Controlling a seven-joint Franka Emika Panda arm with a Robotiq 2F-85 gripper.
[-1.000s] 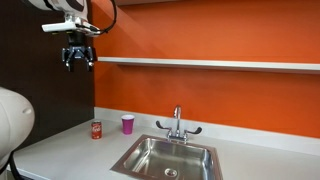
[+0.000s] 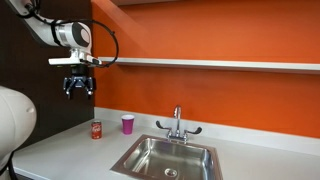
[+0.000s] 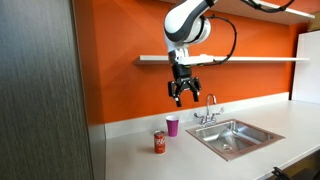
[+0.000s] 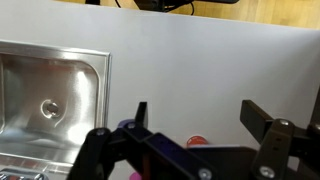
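My gripper (image 2: pixel 79 92) hangs above the left part of the counter, pointing down. Its fingers (image 4: pixel 255 116) stand wide apart in the wrist view, with nothing between them. Below it, and apart from it, a red can (image 2: pixel 97 130) stands upright on the counter. From the other side, the can (image 3: pixel 159 143) shows in front of a purple cup (image 3: pixel 172 126). The can's round end (image 4: pixel 197 140) peeks out beyond the gripper body in the wrist view, largely covered. Only a bit of pink, likely the cup, shows at the bottom edge there.
A steel sink (image 2: pixel 130 161) with a faucet (image 2: pixel 178 125) lies right of the cup. A white shelf (image 2: pixel 210 64) runs along the orange wall above. A dark panel (image 2: pixel 58 60) closes the left side. Bare counter (image 4: pixel 180 65) spreads beside the sink.
My gripper has come down and slightly to the right in exterior view 1, nearer the counter. The can and cup have stayed in place.
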